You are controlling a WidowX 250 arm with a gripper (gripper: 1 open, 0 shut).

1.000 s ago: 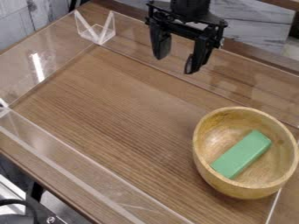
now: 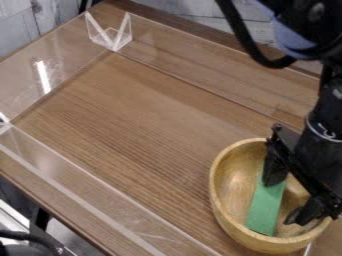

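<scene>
My gripper (image 2: 291, 175), a black open claw, is down inside a tan oval bowl (image 2: 230, 190) at the lower right. A green oblong block (image 2: 261, 220) lies in the bowl, directly beneath and beside the fingers; its upper end is partly hidden by the gripper. Whether the fingers touch it I cannot tell.
A small clear holder (image 2: 110, 28) stands at the top left near a clear side wall. The wooden surface (image 2: 120, 120) left of the bowl is bare.
The arm has come from the top centre down and to the right, so the gripper is now in the bowl over the green block.
</scene>
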